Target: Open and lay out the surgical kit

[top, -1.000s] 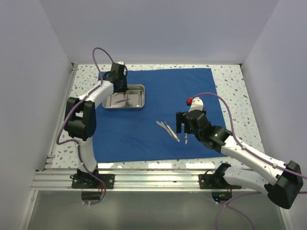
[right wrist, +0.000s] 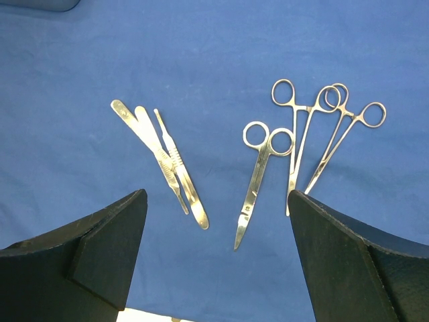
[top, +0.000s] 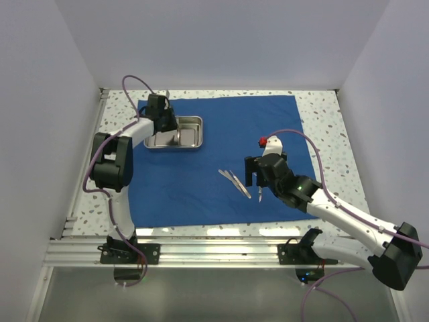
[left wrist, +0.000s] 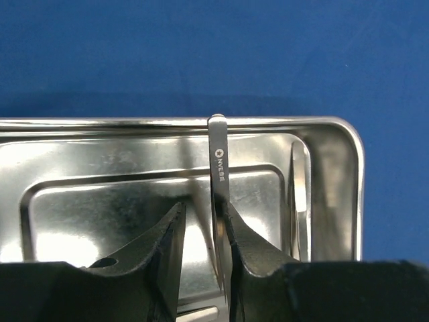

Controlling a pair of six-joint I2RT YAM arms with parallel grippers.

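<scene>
Over the metal tray point(top: 200, 134) at the upper left, my left gripper is part open. A slim flat instrument marked with lettering point(left wrist: 218, 157) stands between its fingers, close against the right one; its upper end meets the tray rim and its lower end is partly hidden. My right gripper is open above the blue cloth, nothing between its fingers. Below it in the right wrist view lie scissors point(right wrist: 253, 181), two ring-handled clamps point(right wrist: 300, 134) point(right wrist: 342, 134), and a cluster of slim instruments point(right wrist: 181, 164) at the left.
Inside the tray, a slender shiny piece point(left wrist: 300, 201) lies along the right side, and the end of another piece point(left wrist: 199, 314) shows at the bottom. The blue cloth point(top: 174, 191) is clear below the tray, and also at the upper right.
My left gripper has moved slightly down over the tray since a second ago. The slim instrument beside it shows at a different angle. My right arm is nearly unmoved.
</scene>
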